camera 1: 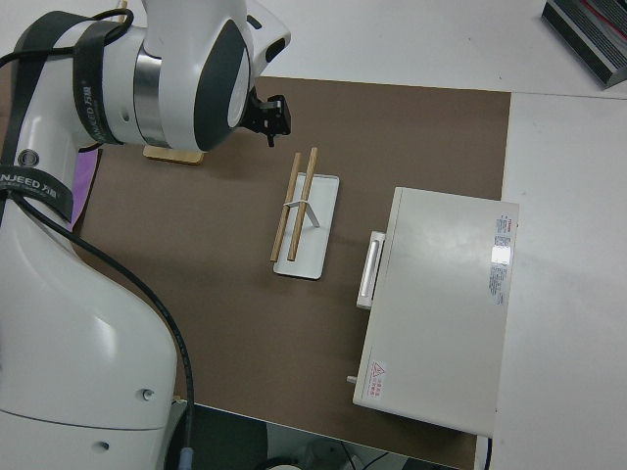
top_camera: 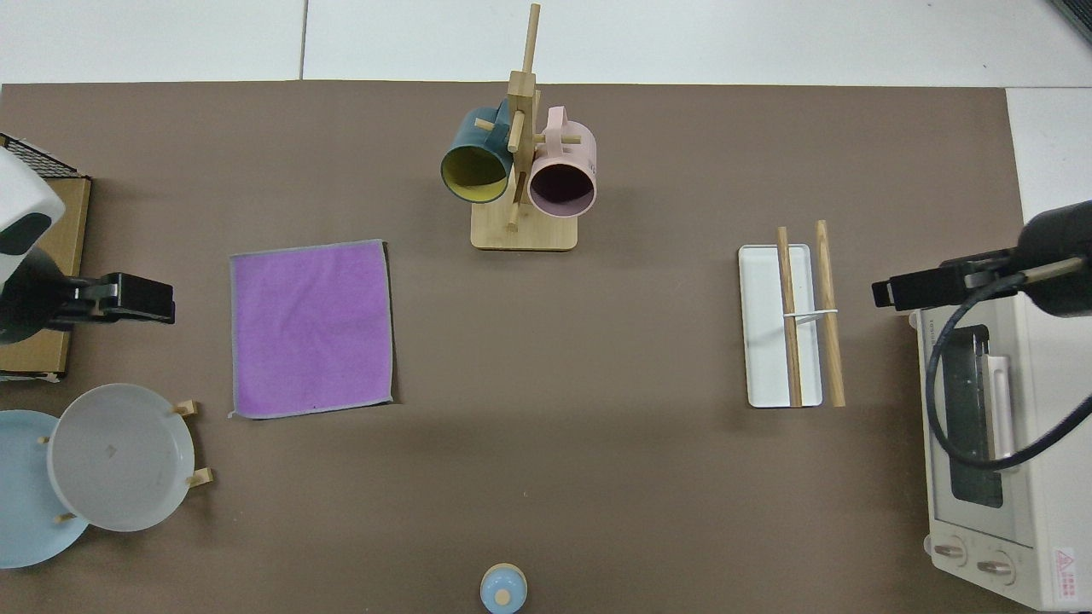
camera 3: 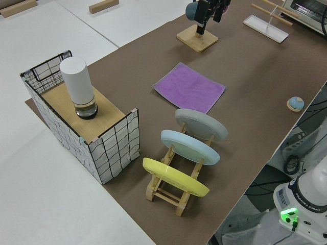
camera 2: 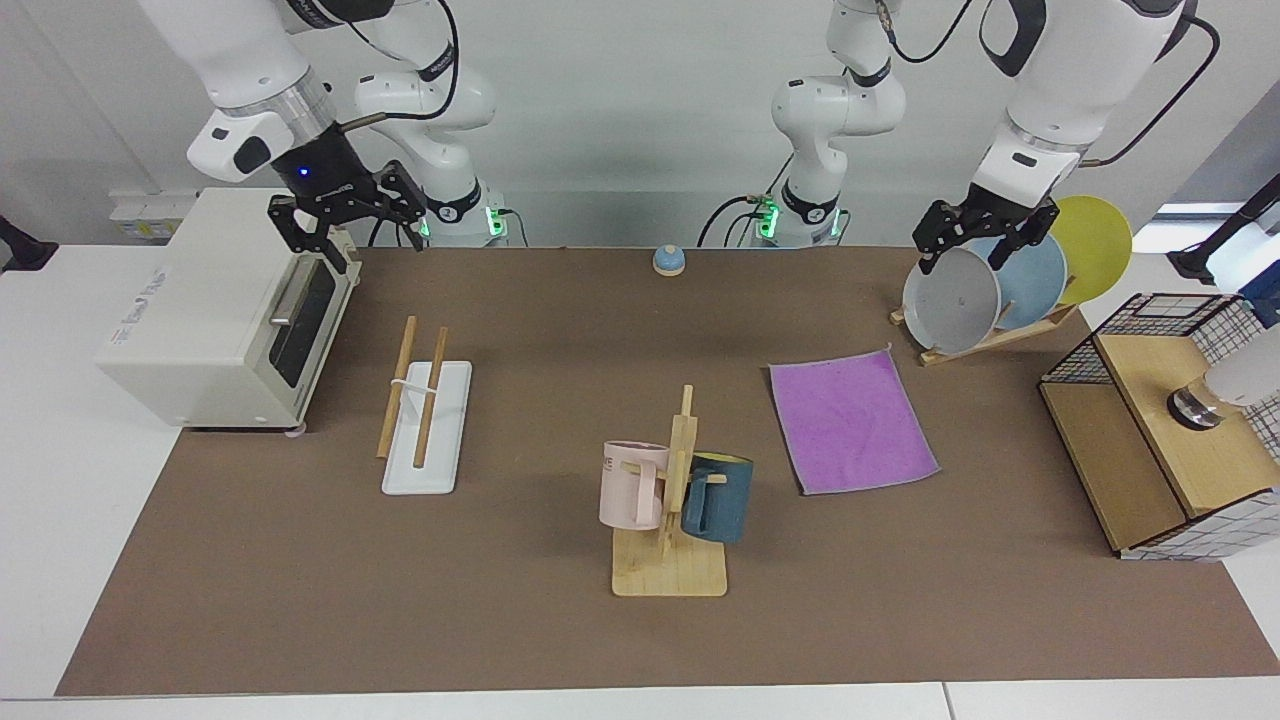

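Observation:
My left gripper (top_camera: 153, 300) hangs at the left of the top view, over the wire-walled shelf (top_camera: 46, 220) and above the plate rack with grey (top_camera: 119, 455) and light blue plates (top_camera: 22, 481). My right gripper (top_camera: 891, 292) is above the white oven (top_camera: 1049, 481), left of its top. A wooden stand (top_camera: 524, 240) carries a blue mug (top_camera: 476, 153) and a pink mug (top_camera: 573, 164). A purple cloth (top_camera: 312, 327) lies between rack and stand. Whether either gripper is open is hard to tell.
A white holder with two wooden rods (top_camera: 763, 327) stands left of the oven. A small blue round object (top_camera: 503, 590) sits at the near edge. A yellow plate (camera 3: 176, 176) is also in the rack. The middle of the mat is clear.

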